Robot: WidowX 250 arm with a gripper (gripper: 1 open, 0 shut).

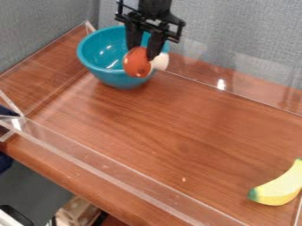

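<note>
My dark gripper [145, 46] is at the top centre, shut on a red-orange round object [136, 62] with a pale end, held over the front right of the blue bowl [102, 57]. The object hides part of the bowl. Whether it touches the bowl cannot be told.
A yellow banana [277, 184] with a green tip lies at the front right of the wooden table [177, 141]. The middle of the table is clear. A grey wall stands behind, and the table's left edge drops away at the lower left.
</note>
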